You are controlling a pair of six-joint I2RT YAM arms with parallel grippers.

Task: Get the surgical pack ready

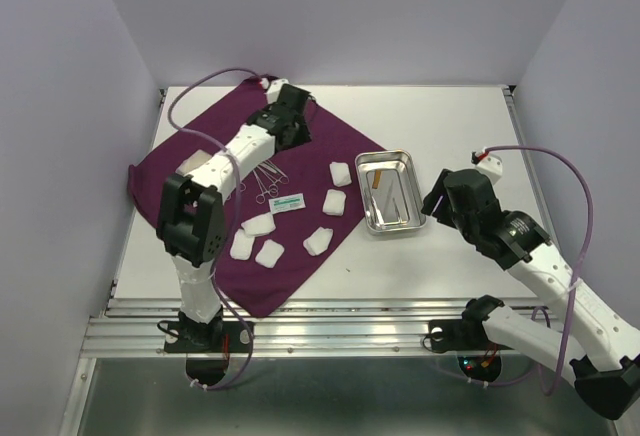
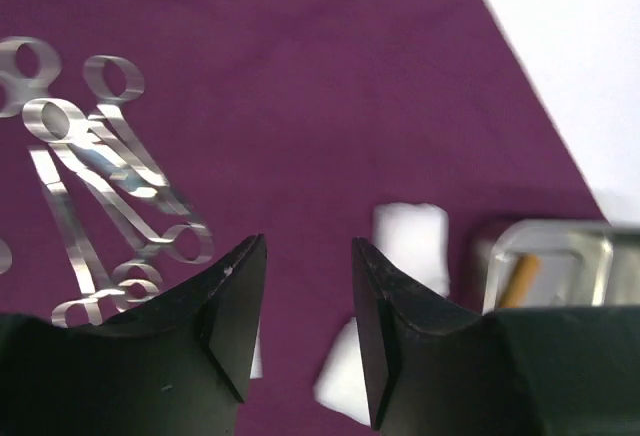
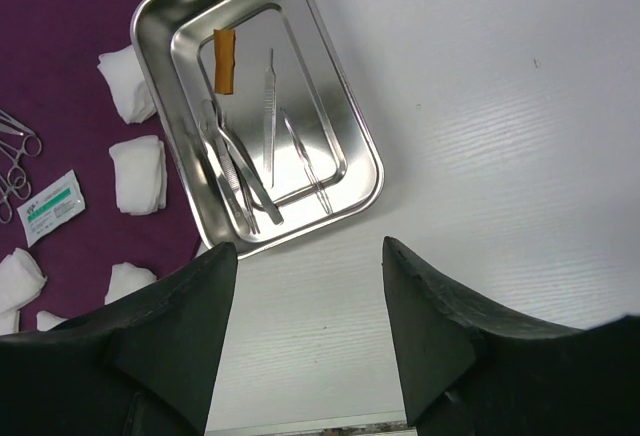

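Observation:
My left gripper is open, held over the purple cloth [image 2: 300,76] above a cluster of scissor-like clamps [image 2: 120,176]; its wrist view is slightly blurred. The steel tray [image 1: 390,226] holds several slim steel instruments [image 3: 268,126] and an orange strip [image 3: 224,61]. My right gripper is open, hanging just right of the tray with nothing between its fingers.
Several white gauze pads [image 1: 334,203] and a packet [image 1: 286,203] lie on the cloth, and a pale bundle [image 1: 193,163] is partly behind the left arm. The white table is clear right and front of the tray.

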